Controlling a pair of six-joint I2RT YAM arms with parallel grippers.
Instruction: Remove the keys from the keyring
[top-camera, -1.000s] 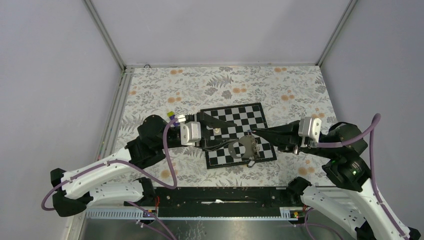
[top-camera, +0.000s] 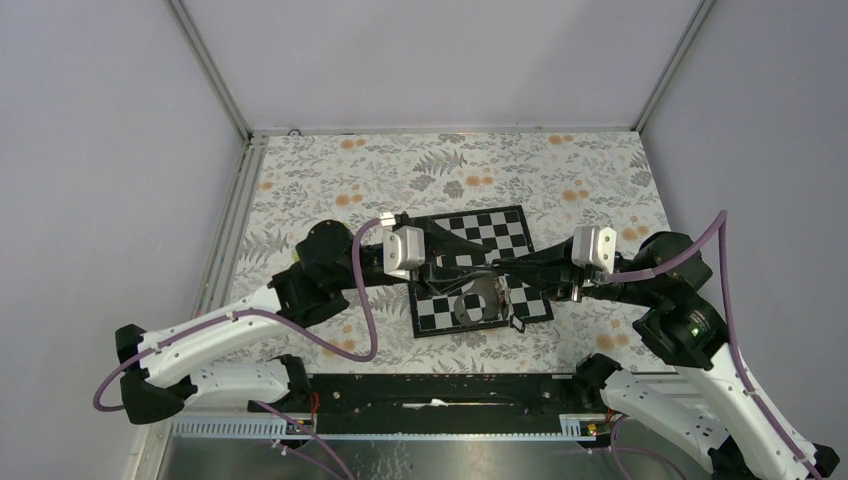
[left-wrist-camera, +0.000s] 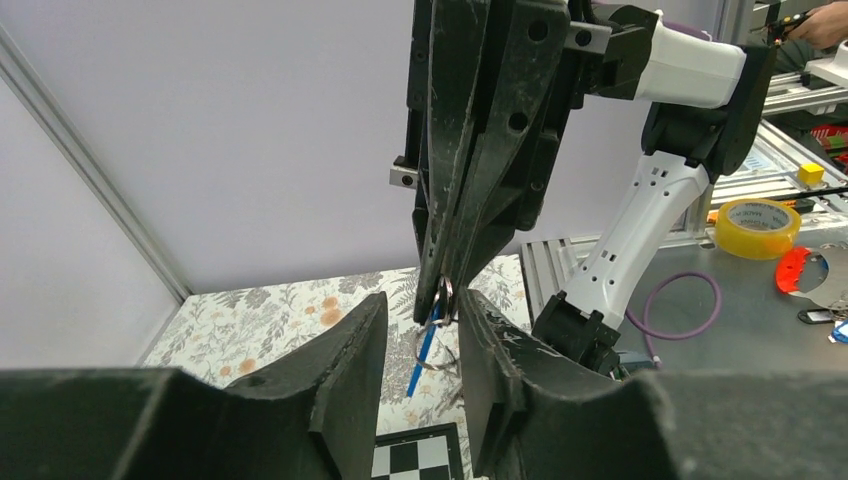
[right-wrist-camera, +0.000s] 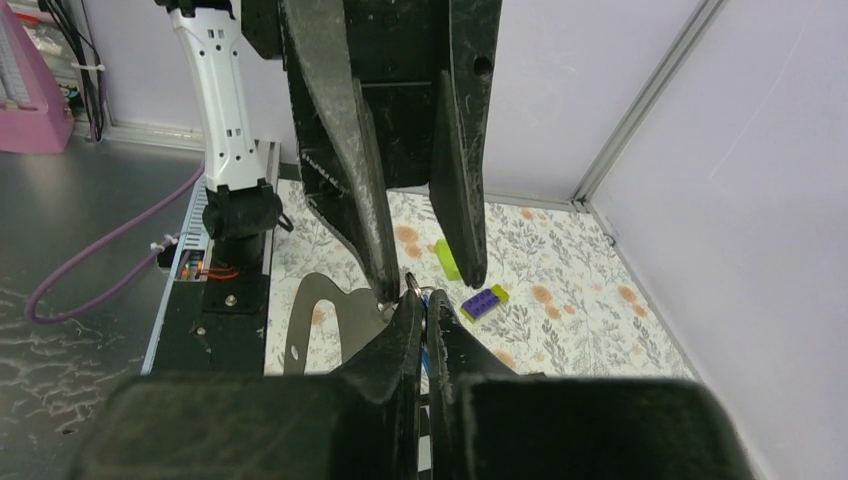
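A metal keyring shows at the tips of my right gripper, which is shut on it above the board. From it hang a grey metal plate with a large cut-out, a thin blue strip and other small pieces, blurred or overlapping. My left gripper is part open, one finger on either side of the ring and the right fingertips, with nothing clamped. Individual keys are hard to tell apart. In the top view, the plate hangs below where both grippers meet.
Beneath the grippers lies a black-and-white checkered board on a floral surface. A purple block and a yellow-green block lie on that cloth. Clear room surrounds the board at the back and right.
The left gripper has moved right and the right gripper left, so their tips now meet. The hanging plate has shifted slightly.
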